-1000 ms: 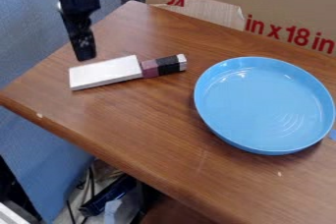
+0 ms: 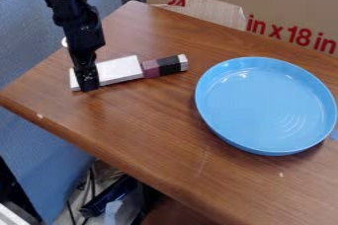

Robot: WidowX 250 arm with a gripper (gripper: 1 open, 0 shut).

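My black gripper point(image 2: 85, 74) has its fingertips down at the left part of a long white object point(image 2: 122, 69) that lies on the wooden table. The object's right end carries a maroon and dark block section with a pale tip point(image 2: 166, 65). Whether the fingers are open or closed on it is hard to tell. A light blue plate point(image 2: 264, 105) lies to the right of the white object.
The table point(image 2: 145, 140) is bare in front and behind these things. Its left edge is close to the gripper, with a blue surface point(image 2: 40, 160) beyond. A large cardboard box point(image 2: 264, 12) stands at the back.
My gripper has come down and slightly forward onto the left part of the white object. The object and plate look unmoved.
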